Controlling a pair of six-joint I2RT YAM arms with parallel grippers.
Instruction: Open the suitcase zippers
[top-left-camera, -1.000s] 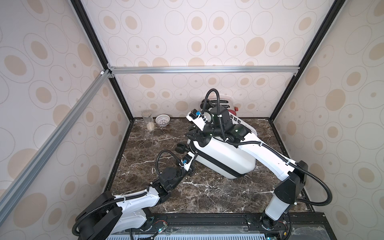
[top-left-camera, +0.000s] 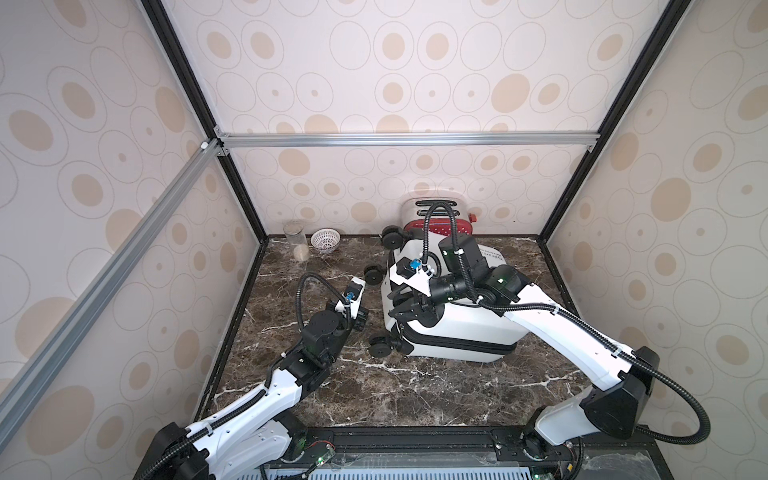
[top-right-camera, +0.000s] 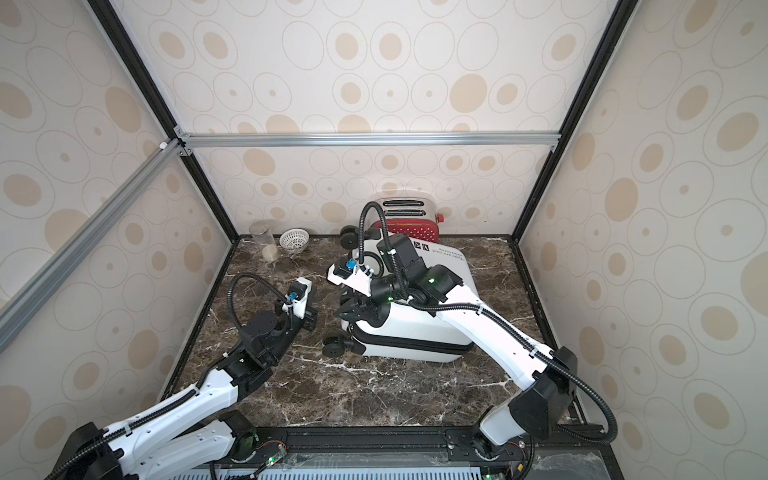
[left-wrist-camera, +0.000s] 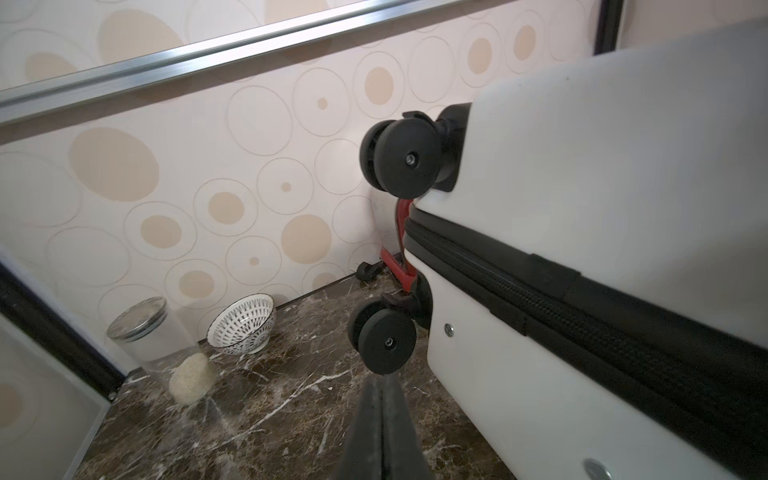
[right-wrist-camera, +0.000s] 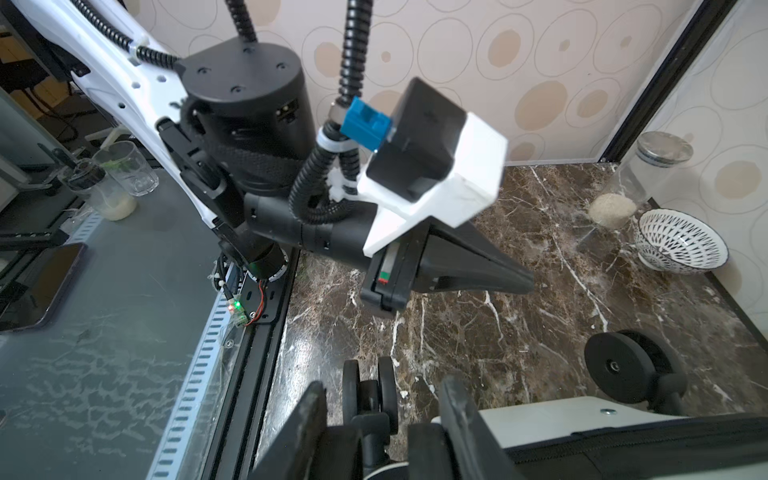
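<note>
The white suitcase (top-left-camera: 464, 328) lies on its side at centre right, wheels facing left. Its black zipper band (left-wrist-camera: 600, 328) runs along the side; I cannot tell any pulls apart. My left gripper is shut, left of the suitcase and apart from it, with nothing visible between its fingers. My right gripper stands part open over the suitcase's wheeled end, above a black wheel (right-wrist-camera: 388, 392); its arm hides part of the suitcase in the top views. The right wrist view also shows the left gripper ahead.
A glass jar (top-left-camera: 296, 240) and white basket (top-left-camera: 325, 238) stand at the back left. A red and cream appliance (top-right-camera: 404, 225) sits behind the suitcase against the wall. The marble surface (top-left-camera: 280, 304) is clear at left.
The suitcase has turned, its band now nearly level in the top left view. My left gripper has moved up and leftward, away from it; my right gripper has moved down and rightward.
</note>
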